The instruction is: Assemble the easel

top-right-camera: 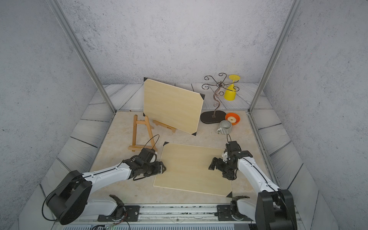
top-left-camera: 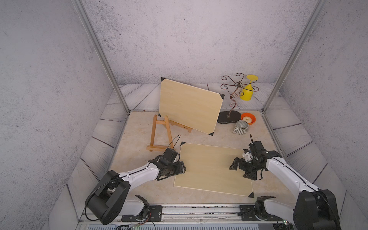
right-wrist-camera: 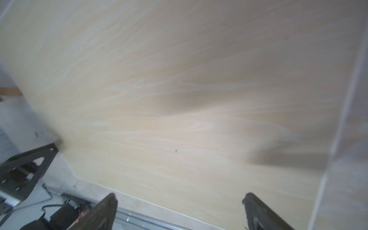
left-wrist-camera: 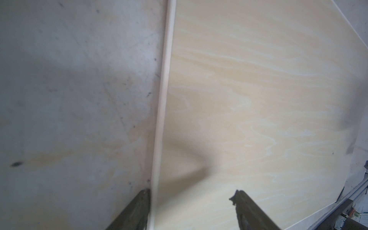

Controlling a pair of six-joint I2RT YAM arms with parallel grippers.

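A light wooden board with black corners lies flat at the front. Its left edge runs beside my left gripper, whose fingertips are at that edge; whether it grips the edge is hard to tell from the views. My right gripper is open over the board's right end, nothing clearly between its fingers. A small wooden easel frame stands at the left behind the board. A second board leans at the back on a wooden support.
At the back right stand a wire stand, a yellow vessel, an orange bowl and a striped mug. Bare table shows left of the easel and along the front edge.
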